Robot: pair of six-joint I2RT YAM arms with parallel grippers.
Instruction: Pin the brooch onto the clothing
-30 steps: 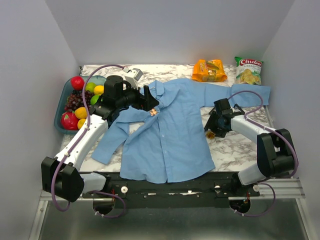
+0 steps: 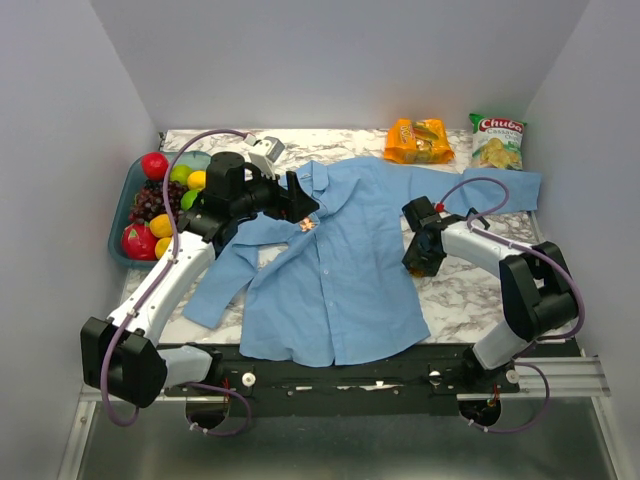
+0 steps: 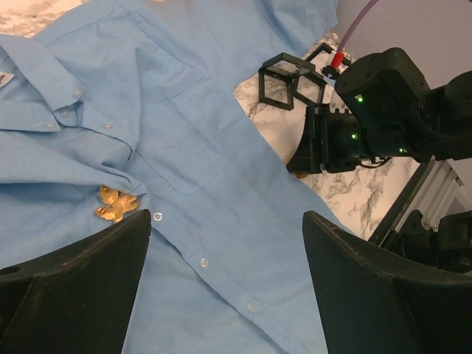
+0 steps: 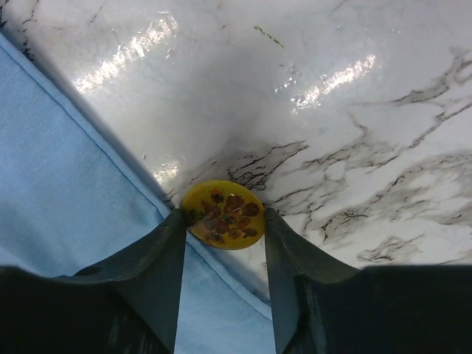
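Observation:
A blue button-up shirt (image 2: 360,280) lies spread on the marble table. In the right wrist view an oval golden brooch (image 4: 223,215) with a reddish pattern rests on the marble against the shirt's edge. My right gripper has one fingertip at each side of it, close to or touching its rim; whether they press on it cannot be told. From above, the right gripper mostly covers this brooch. A gold flower-shaped piece (image 3: 116,205) lies on the shirt near the front opening. My left gripper hangs over the shirt, open and empty.
A teal basket of fruit (image 2: 118,226) stands at the left. An orange snack bag (image 2: 418,142) and a Chuba chip bag (image 2: 497,142) are at the back right. The shirt's lower right side borders bare marble (image 2: 460,305).
My right gripper has come in slightly leftward and its fingers have drawn around the oval brooch, which is now more hidden from above. The left arm and the shirt look unmoved.

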